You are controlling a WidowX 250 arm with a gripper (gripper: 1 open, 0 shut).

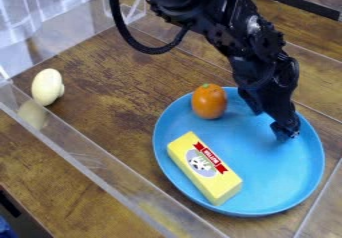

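Note:
The black gripper [275,116] hangs over the right rim of the blue plate [251,150]; its fingertips are dark and hard to make out, so whether it is open or shut is unclear. A yellow butter box [201,173] lies diagonally on the lower left of the plate. An orange fruit [209,99] sits at the plate's upper left, left of the gripper.
A white egg-shaped object [47,86] lies at the far left. The wooden table [100,122] is bare between it and the plate. Clear plastic edges run along the left side.

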